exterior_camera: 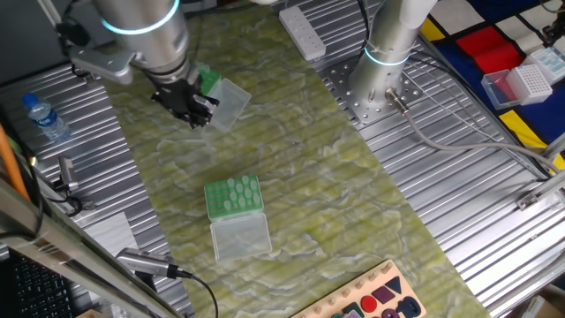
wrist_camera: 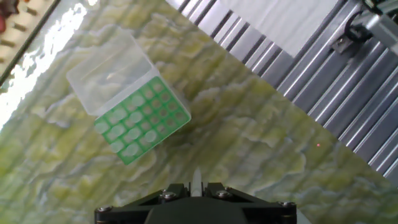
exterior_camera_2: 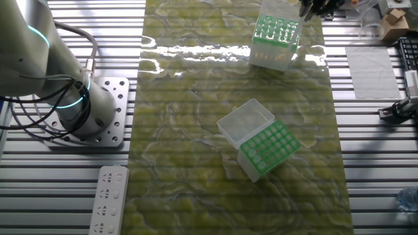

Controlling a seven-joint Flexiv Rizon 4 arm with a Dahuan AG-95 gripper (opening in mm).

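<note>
My gripper is shut on a slim translucent tip (wrist_camera: 197,177), which points away from the fingers. A green rack in a clear box (exterior_camera: 234,196), its hinged lid (exterior_camera: 240,238) open, holds several pale translucent tips on one side; other holes look empty. In the wrist view this rack (wrist_camera: 143,121) lies ahead and left of the fingers, apart from them. The second green rack (exterior_camera_2: 271,147), with its clear lid (exterior_camera_2: 245,122) open, shows mostly empty-looking holes. In exterior view 1 the gripper (exterior_camera: 208,108) hangs near this second box and partly hides it.
A wooden shape board (exterior_camera: 371,296) lies at the table's near edge. A power strip (exterior_camera: 302,34) and the robot's base (exterior_camera: 375,84) stand to the right, a water bottle (exterior_camera: 46,117) to the left. Bare green marbled mat (exterior_camera: 309,177) separates these things.
</note>
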